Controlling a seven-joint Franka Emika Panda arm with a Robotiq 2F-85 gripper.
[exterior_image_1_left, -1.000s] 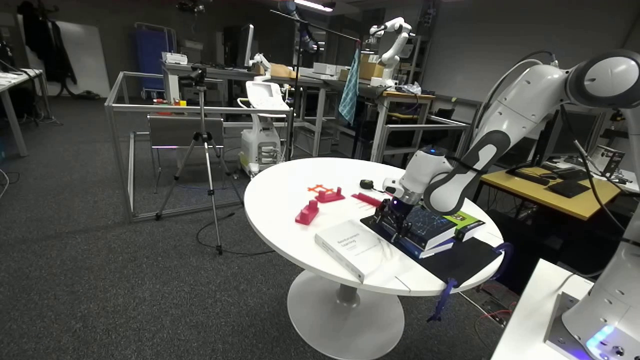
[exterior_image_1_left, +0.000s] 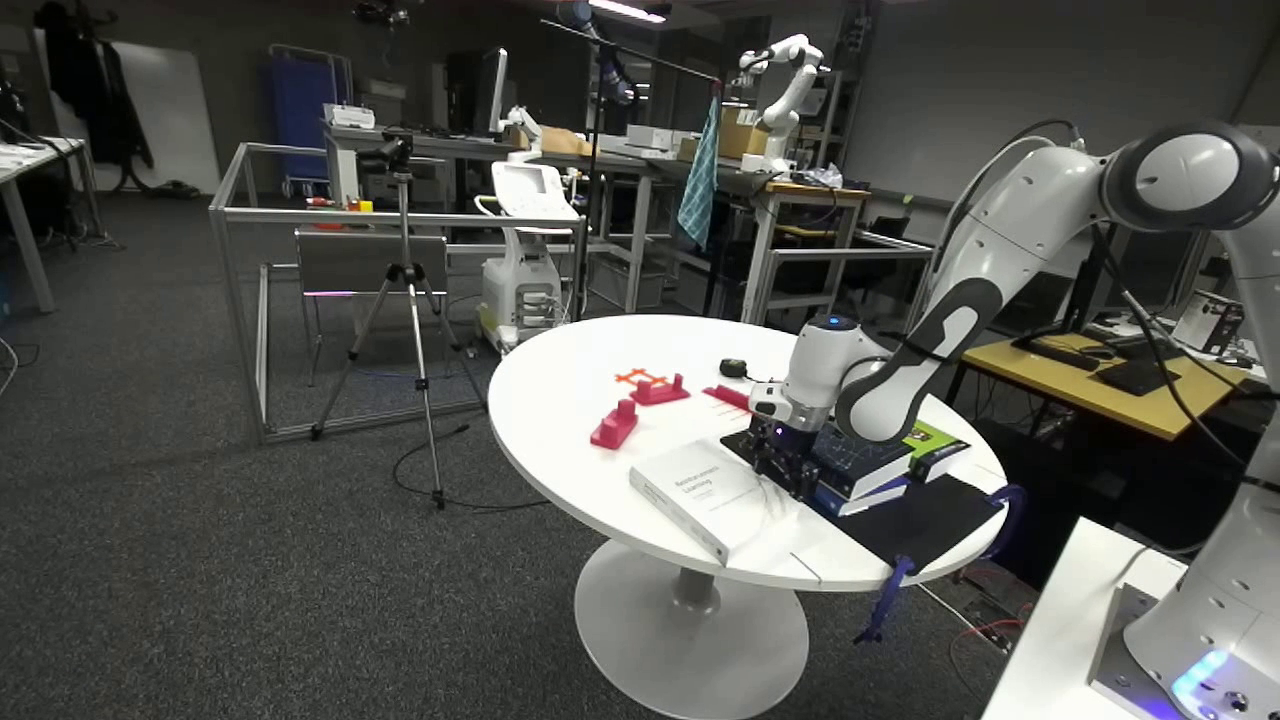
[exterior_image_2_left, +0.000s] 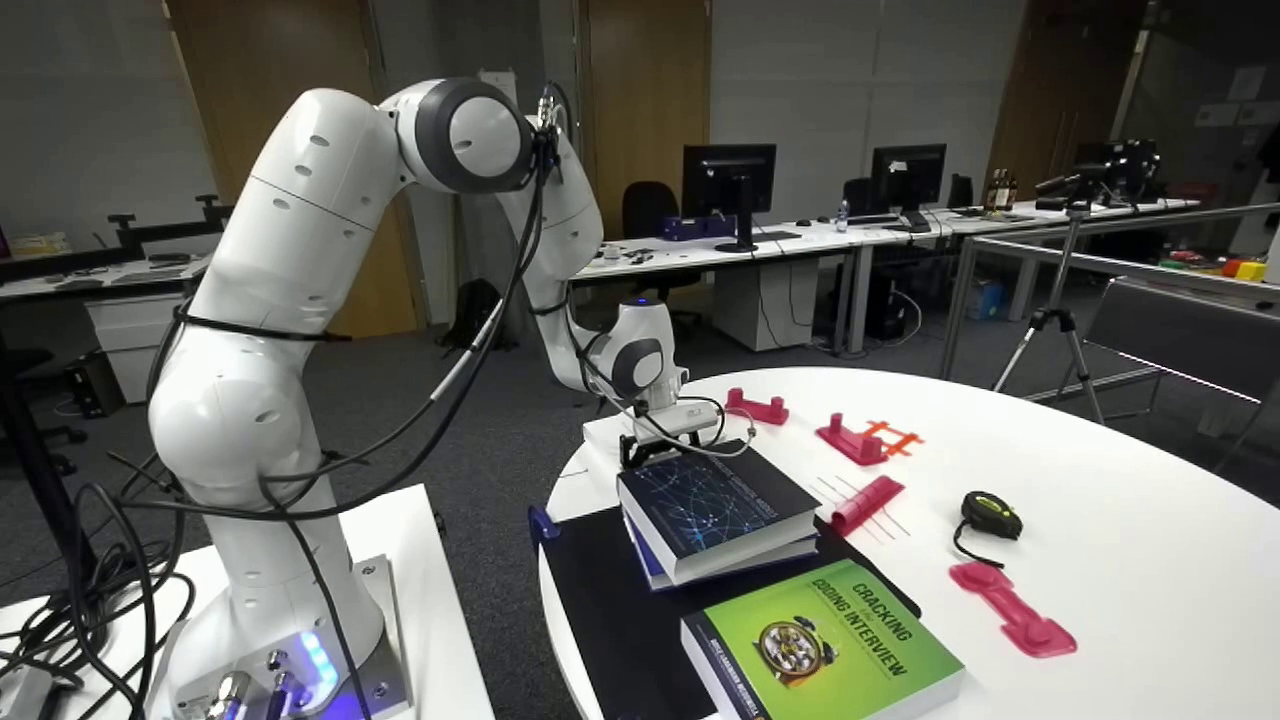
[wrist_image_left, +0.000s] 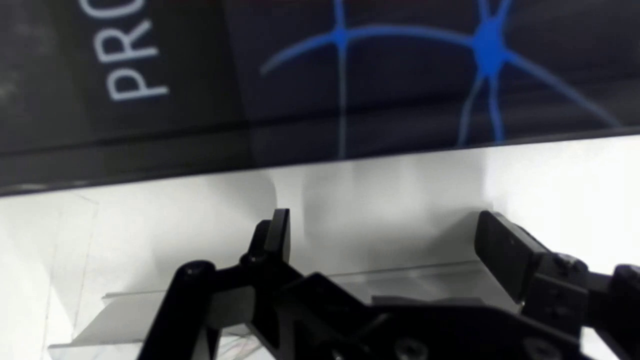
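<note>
My gripper stands open, its two black fingers (wrist_image_left: 277, 240) wide apart with nothing held between them. In the first exterior view, the gripper (exterior_image_1_left: 786, 466) is low over the table, between a white book (exterior_image_1_left: 696, 490) and a stack of books. The top of that stack is a thick dark book (exterior_image_2_left: 720, 504) with a blue network pattern. Under it lies a blue-edged book (exterior_image_2_left: 651, 562), mostly covered. Close up, the dark book's edge (wrist_image_left: 336, 144) runs across the wrist view just ahead of the fingertips. Whether they touch it I cannot tell.
A black mat (exterior_image_2_left: 600, 624) lies under the stack, with a green book (exterior_image_2_left: 840, 636) beside it. Red plastic parts (exterior_image_2_left: 1020, 612) and a tape measure (exterior_image_2_left: 991, 515) are spread over the round white table (exterior_image_2_left: 1152, 540). Its far side has free room.
In the first exterior view the gripper has shifted left and down, towards the white book and away from the stack. The books appear unmoved.
</note>
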